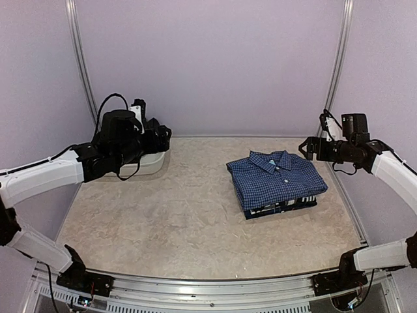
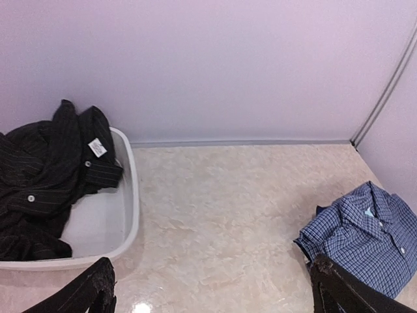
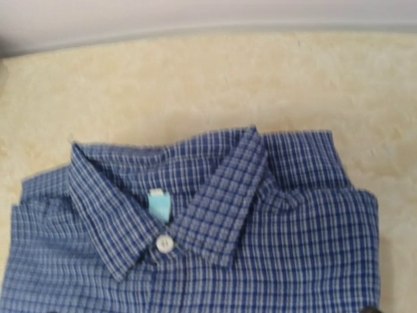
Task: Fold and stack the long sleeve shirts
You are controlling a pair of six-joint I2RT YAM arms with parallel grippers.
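Note:
A blue checked shirt [image 1: 273, 177], folded with its collar toward the back wall, lies on a darker folded garment [image 1: 280, 207] at the table's right. The right wrist view shows its collar [image 3: 218, 202] and white button from above. My right gripper [image 1: 307, 149] is open above the shirt's back right, clear of the cloth. Over at the left, my left gripper [image 1: 165, 138] hangs near the white basket, its fingers [image 2: 88, 291] wide apart and empty. A black garment [image 2: 58, 163] lies crumpled inside the basket [image 2: 134, 195].
Between basket and stack, the middle of the table [image 1: 189, 215] is bare, as is the front. Walls [image 1: 208, 72] close off the back and both sides. A metal rail [image 1: 215, 285] runs along the front edge.

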